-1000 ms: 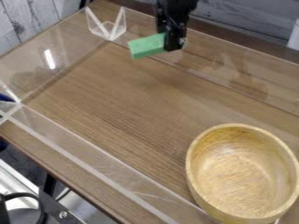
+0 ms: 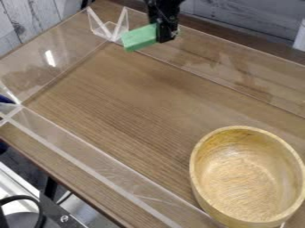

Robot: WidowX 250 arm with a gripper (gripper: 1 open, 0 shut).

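My gripper (image 2: 163,27) is at the top middle of the view, dark and shut on a green block (image 2: 139,37), which hangs out to its lower left. A clear plastic holder (image 2: 107,25) with pointed sides stands just left of the block, near the back of the table.
A large round wooden bowl (image 2: 244,174) sits at the front right of the wooden table. Clear strips run along the left and front edges. A black cable (image 2: 30,203) lies at the lower left. The middle of the table is clear.
My gripper has moved up and to the left with the green block, bringing it closer to the clear holder. The bowl has not moved.
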